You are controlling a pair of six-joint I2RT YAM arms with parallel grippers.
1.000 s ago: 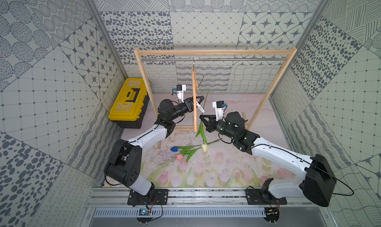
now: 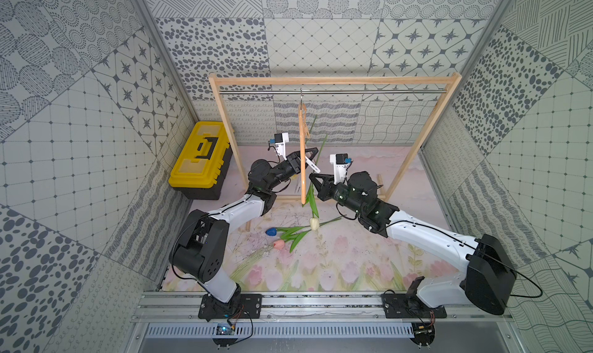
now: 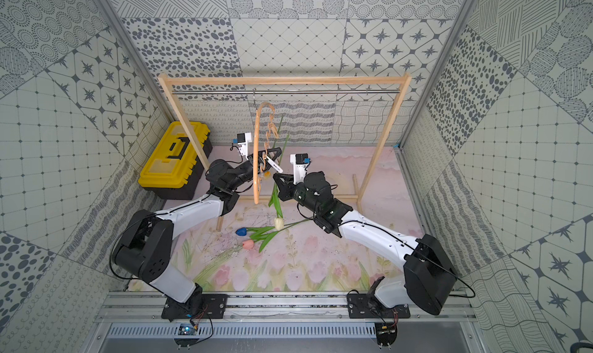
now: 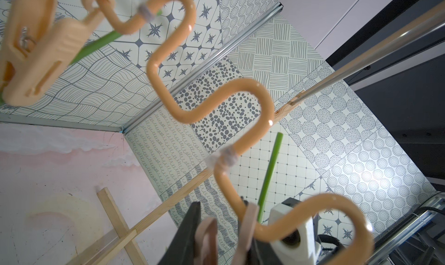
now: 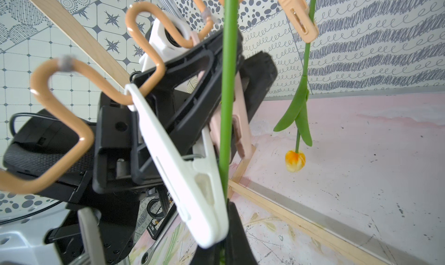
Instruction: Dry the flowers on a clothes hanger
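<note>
A wooden-coloured hanger (image 3: 255,155) hangs from the rail, with clothespins along its wavy bar (image 4: 264,107). My left gripper is shut on a pinkish clothespin (image 5: 238,121). A white clothespin (image 5: 176,163) hangs closer to my right wrist camera. Gripped head-down by its stem (image 5: 227,93), a white tulip (image 2: 314,224) is in my right gripper, which is shut. The stem passes in front of the pinkish clothespin; whether it lies between that clip's jaws I cannot tell. A yellow tulip (image 5: 295,161) hangs head-down near a peach clothespin (image 5: 298,14).
A blue tulip (image 2: 271,232) and a pink tulip (image 2: 278,244) lie on the table, near the front. The wooden rack (image 2: 420,140) frames the hanger. At left stands a yellow toolbox (image 2: 200,155). The right side of the table is clear.
My right gripper has moved slightly up and to the left, carrying the white tulip with it. My left arm has shifted slightly, its gripper staying near the hanger.
</note>
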